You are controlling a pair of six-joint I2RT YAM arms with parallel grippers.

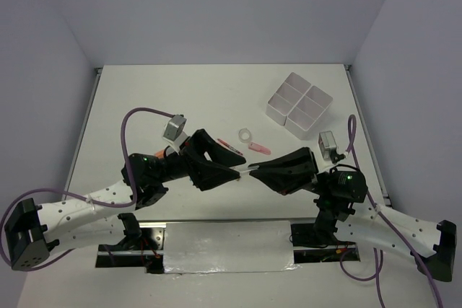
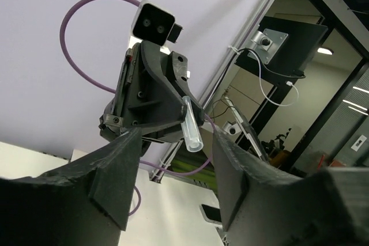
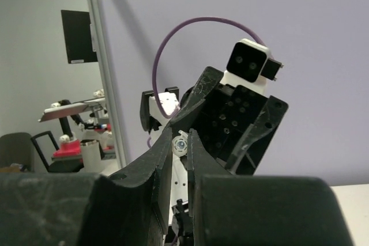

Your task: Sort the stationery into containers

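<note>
A clear, slender plastic piece juts from my right gripper (image 1: 254,170), whose fingers close on it; its end shows as a small ring (image 3: 180,146) between them in the right wrist view. My left gripper (image 1: 235,161) faces it, fingers apart with nothing held, very near the piece's free end. Behind them on the white table lie a tape roll (image 1: 245,135), a pink item (image 1: 259,148) and a red pen-like item (image 1: 225,144). An orange item (image 1: 160,153) is mostly hidden by the left arm.
The white compartment container (image 1: 299,106) stands at the back right of the table. The back and left of the table are largely clear. Both arms fill the front middle.
</note>
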